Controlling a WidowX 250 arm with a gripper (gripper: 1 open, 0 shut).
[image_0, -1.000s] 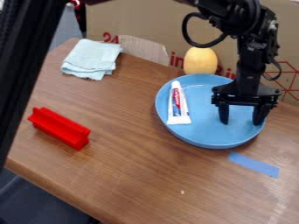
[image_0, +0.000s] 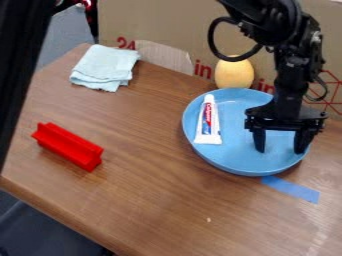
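Note:
My black gripper (image_0: 278, 140) is low over the right half of a round blue plate (image_0: 231, 157), open, its fingertips down at the plate's surface. A white toothpaste tube (image_0: 209, 122) with red and blue print lies on the plate's left side, apart from the fingers. A yellow egg-shaped object (image_0: 234, 73) stands just behind the plate, partly beside the arm.
A red block (image_0: 67, 145) lies at the left of the wooden table (image_0: 120, 200). A folded pale cloth (image_0: 104, 65) is at the back left. A cardboard box (image_0: 160, 25) backs the table. Blue tape (image_0: 297, 190) is at the right. The front middle is clear.
The plate has shifted slightly toward me and to the right, along with my gripper, which is a little lower in the view.

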